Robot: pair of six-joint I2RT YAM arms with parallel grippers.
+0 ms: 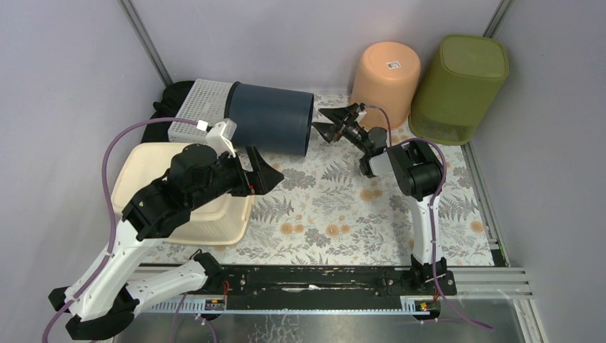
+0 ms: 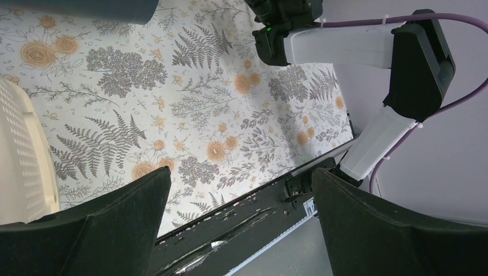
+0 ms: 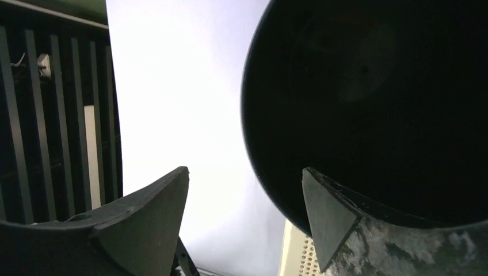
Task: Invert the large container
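Note:
On its side at the back left lies the large dark blue container [image 1: 270,118], its mouth facing right. In the right wrist view its dark inside [image 3: 374,121] fills the right half, with the rim curving behind my fingers. My right gripper [image 1: 319,119] stands open just right of the mouth, empty between its fingers. By the back right corner of the cream basket, my left gripper [image 1: 266,170] is open and empty, in front of the container. The container's base end is partly hidden by my left arm in the top view.
A cream basket [image 1: 245,214] stands at front left, and a white perforated crate [image 1: 207,98] touches the container's base end. Upside-down orange [image 1: 386,75] and green [image 1: 468,86] bins stand back right. The middle of the patterned floor [image 1: 321,200] is clear.

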